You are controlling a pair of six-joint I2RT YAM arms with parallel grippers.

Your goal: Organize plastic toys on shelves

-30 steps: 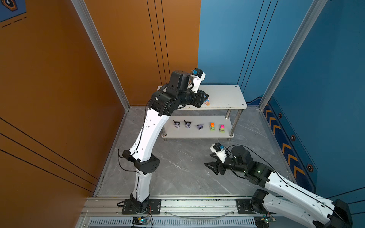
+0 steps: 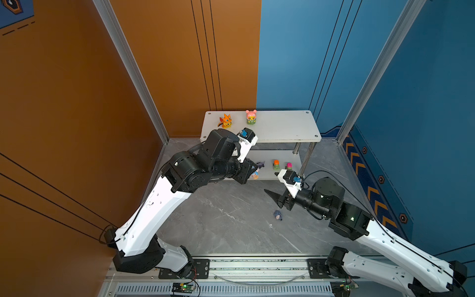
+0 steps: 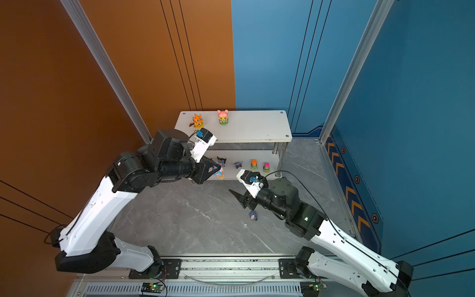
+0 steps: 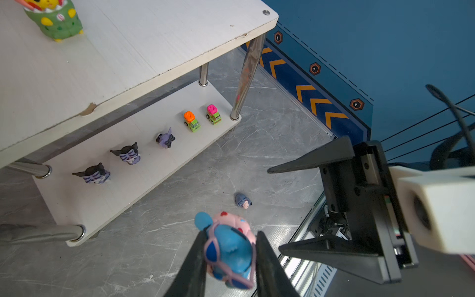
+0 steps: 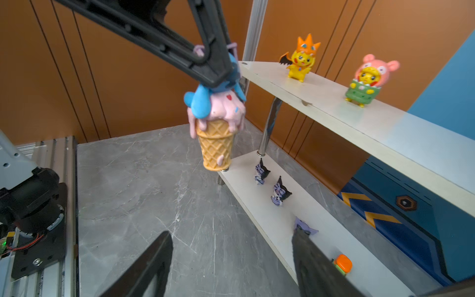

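Observation:
My left gripper is shut on an ice-cream cone toy with a blue figure and pink topping. It hangs upright in the right wrist view, clear of the shelf's front edge, with the left gripper's black fingers over its top. My right gripper stands open and empty, its two fingers apart, facing the toy from some distance. A small grey-blue toy lies on the floor in front of the shelf. The white two-tier shelf has an upper board and a lower board.
On the upper board stand an orange-crowned yellow figure and a pink-hooded one. Black-eared figures, a purple toy and two small trucks line the lower board. The upper board's right half is bare.
The right arm has moved nearer the shelf.

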